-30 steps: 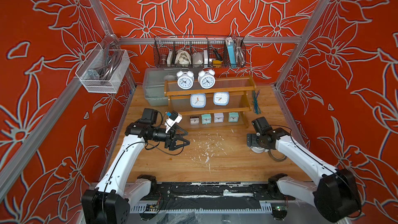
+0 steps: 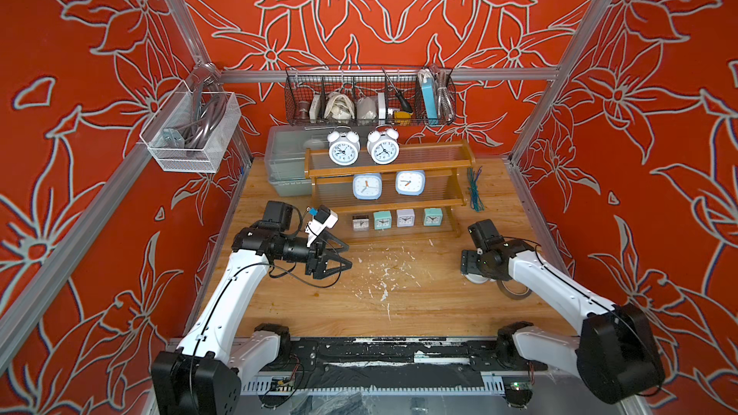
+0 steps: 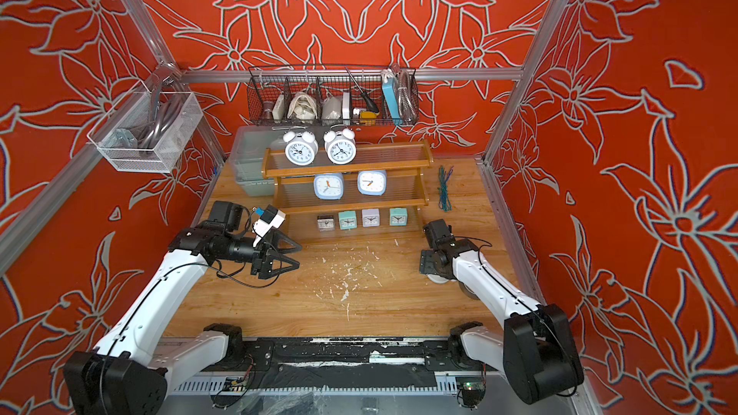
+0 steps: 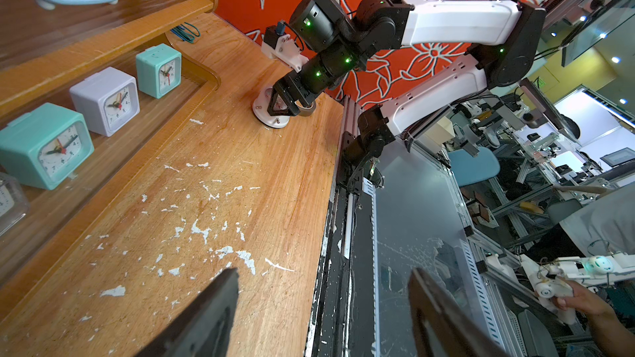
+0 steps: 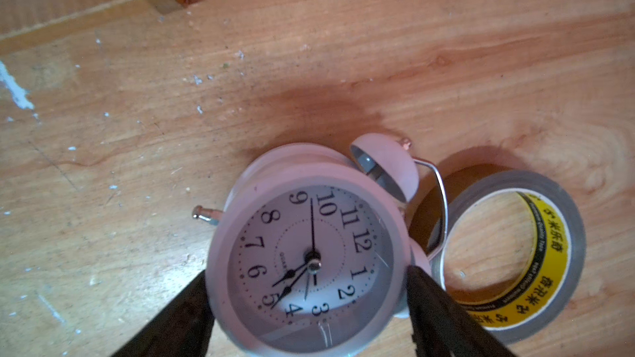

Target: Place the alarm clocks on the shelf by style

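A white twin-bell alarm clock [image 5: 311, 238] lies face up on the table in the right wrist view. My right gripper is over it, part open, one finger close to each side of the clock; contact cannot be made out. My left gripper [image 2: 349, 254] stands open and empty, left of the table's centre. On the wooden shelf [image 2: 361, 207], two white twin-bell clocks [image 2: 343, 148] stand on top. Two blue-rimmed clocks [image 2: 367, 186] occupy the middle tier. Several small cube clocks [image 2: 383, 219] line the bottom tier.
A roll of tape [image 5: 562, 224] lies beside the clock's bell end, very near it. Green wires [image 2: 475, 189] lie right of the shelf. A wire basket [image 2: 369, 100] hangs behind it. The table's middle is bare except for pale scuffs.
My right gripper has lowered and shifted slightly toward the front over the lying clock, covering more of it. My left arm and the shelf clocks have not moved.
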